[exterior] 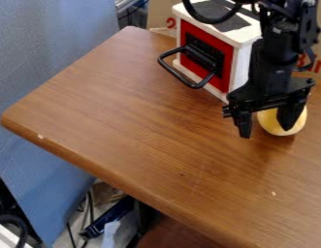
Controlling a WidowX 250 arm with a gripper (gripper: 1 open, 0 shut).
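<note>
My black gripper (264, 118) is lowered at the right side of the table, over a round pale yellow object (272, 126). Its fingers stand apart on either side of the object's top, one at the left in front of the red box, the other over the yellow object; whether they touch it I cannot tell. The yellow object rests on the wooden top, partly hidden by the gripper.
A red and white box (202, 60) with a black handle stands at the back, just left of the arm. The left and front of the table are clear. A blue cloth panel (47, 87) lies beyond the left edge.
</note>
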